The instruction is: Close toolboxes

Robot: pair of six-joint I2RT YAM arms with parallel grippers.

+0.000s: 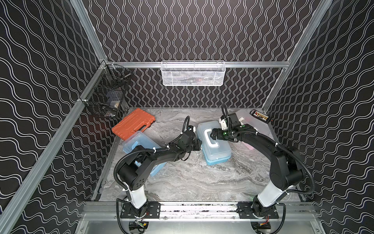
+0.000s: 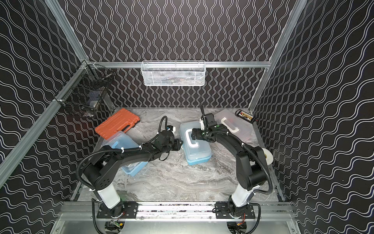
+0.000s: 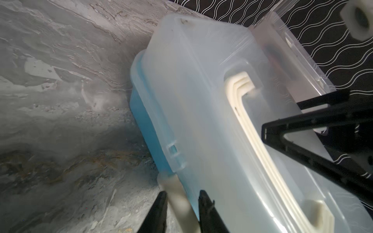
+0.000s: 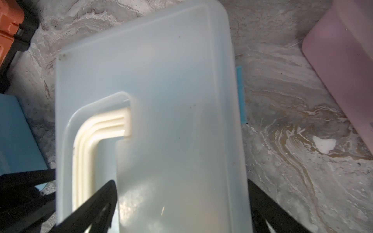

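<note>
A toolbox with a clear lid (image 1: 219, 153), white handle (image 1: 206, 137) and blue base (image 2: 198, 160) stands mid-table, its lid lying down over the base. At its left side a white latch (image 3: 179, 198) hangs outward, between the fingertips of my left gripper. Those fingers stand part open, with a gap beside the latch. My right gripper is open over the lid, one finger (image 4: 103, 205) by the handle, the other (image 4: 268, 209) past the lid's right edge. Its fingertip contact with the lid is unclear.
A second blue toolbox (image 2: 120, 140) lies at left, partly under my left arm, with an orange case (image 1: 133, 124) behind it. A pink-based box with a clear lid (image 2: 238, 125) stands at right. The front middle of the table is clear.
</note>
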